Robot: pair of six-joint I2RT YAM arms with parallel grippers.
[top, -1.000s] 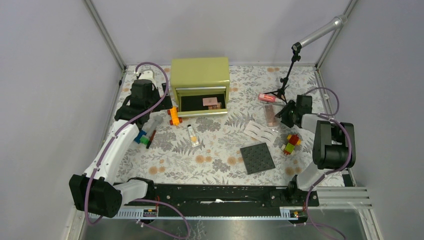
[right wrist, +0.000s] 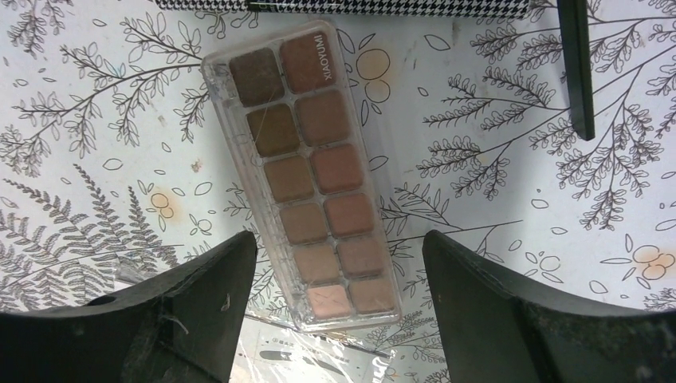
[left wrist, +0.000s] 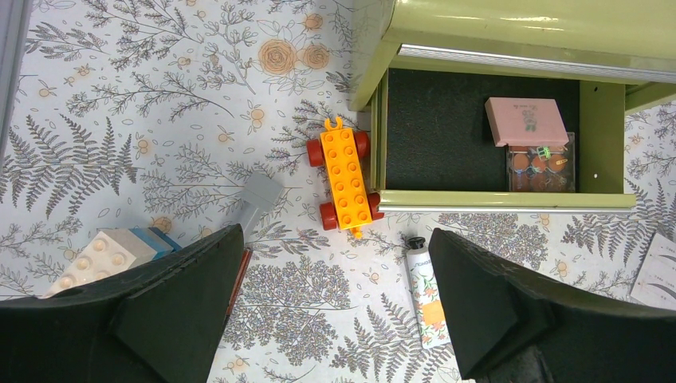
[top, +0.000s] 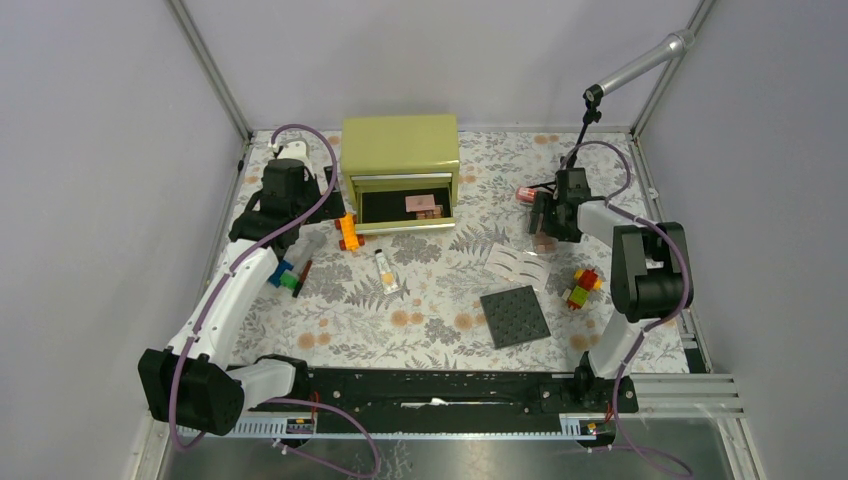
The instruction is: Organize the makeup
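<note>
My right gripper is open over a clear eyeshadow palette [right wrist: 307,171] with two columns of brown pans, lying on the patterned table. My left gripper stands open and empty left of the green organizer [top: 400,140], whose lower drawer holds a pink box [left wrist: 526,120] and a small palette [left wrist: 542,179]. A tube [left wrist: 428,299] lies in front of the drawer. A checked pencil or pen [right wrist: 383,6] lies beyond the long palette; a pink cylinder [top: 527,194] is at the back right.
A toy car [left wrist: 347,179] touches the drawer's left side; blocks [left wrist: 108,255] lie further left. A lamp stand [right wrist: 578,88] is beside the right gripper. Brick toys [top: 583,288], a dark pad [top: 514,318] and a brow sheet [top: 510,262] lie front right. The front centre is clear.
My right gripper has moved left and back, from beside the long palette to over it. The left arm is unchanged.
</note>
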